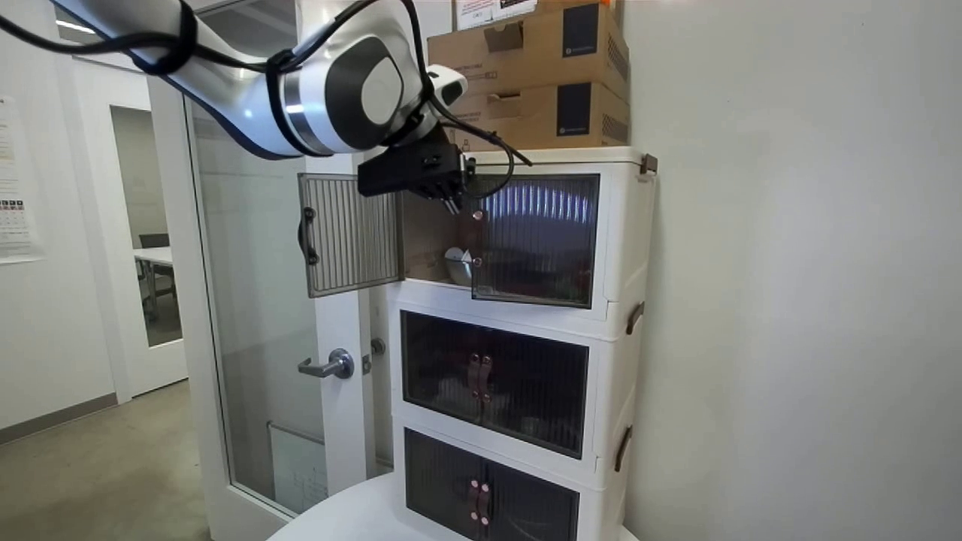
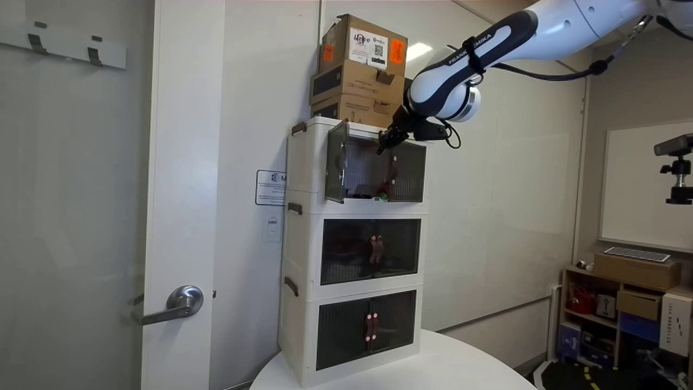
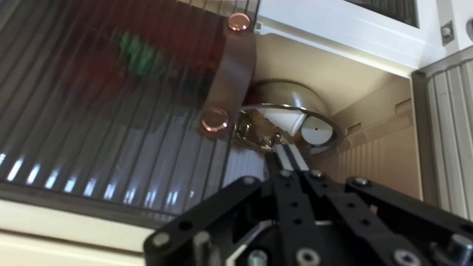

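Observation:
My gripper is shut, with no object showing between its fingers, at the mouth of the top compartment of a white cabinet [image 1: 622, 243]. The compartment's left door [image 1: 353, 236] stands wide open. Its right door [image 1: 536, 239] is slightly ajar, with a brown strap handle [image 3: 230, 75] along its free edge. Inside sits a metal bowl [image 3: 288, 94] holding white pieces and something brown. The fingertips overlap the bowl's rim in the wrist view; whether they touch it I cannot tell. Red and green things show blurred behind the ribbed right door.
Cardboard boxes [image 1: 541, 113] are stacked on the cabinet top, close to the arm. Below, the middle doors [image 2: 370, 250] and bottom doors [image 2: 365, 328] are closed. A white round table [image 2: 455, 357] carries the cabinet.

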